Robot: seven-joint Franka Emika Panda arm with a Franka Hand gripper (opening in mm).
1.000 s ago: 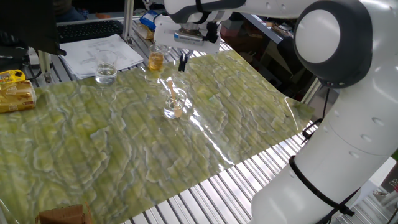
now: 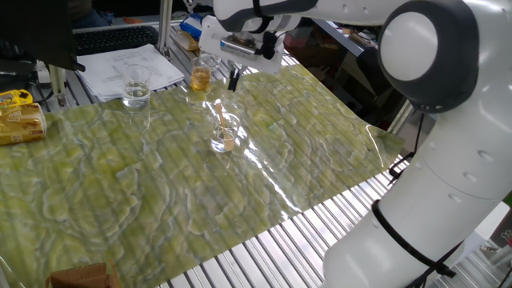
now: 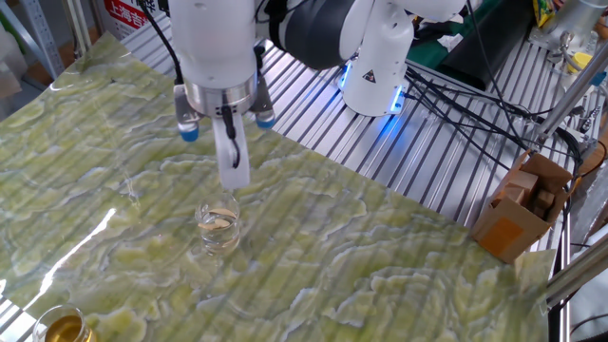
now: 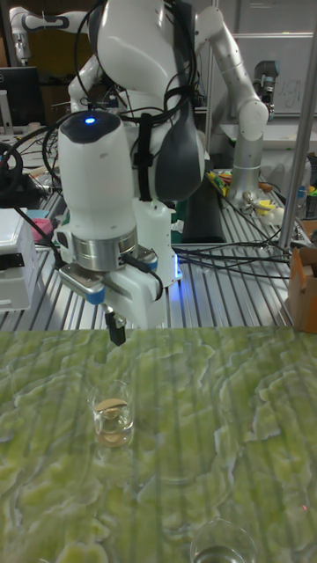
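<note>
My gripper (image 2: 233, 82) hangs over the green marbled sheet, higher than the glass beaker and beyond it in exterior view 1. Its dark fingers (image 4: 116, 332) stand close together and look shut, with nothing visible between them. A clear beaker (image 2: 218, 146) holding a little clear liquid stands upright on the sheet, a wooden stick (image 2: 220, 117) leaning in it. Exterior view 2 shows this beaker (image 3: 218, 228) just below the white hand (image 3: 231, 157), which hides the fingertips. A beaker of amber liquid (image 2: 201, 78) and another clear beaker (image 2: 137, 100) stand farther back.
Papers (image 2: 120, 70) and a keyboard (image 2: 116, 38) lie behind the sheet. A yellow packet (image 2: 22, 124) rests at the left edge. An open cardboard box (image 3: 513, 223) sits at the sheet's corner. Much of the green sheet (image 2: 104, 200) is bare.
My hand has tilted slightly, its right end dropping in exterior view 1, and the fingertips have shifted a little left. The beakers have stayed in place.
</note>
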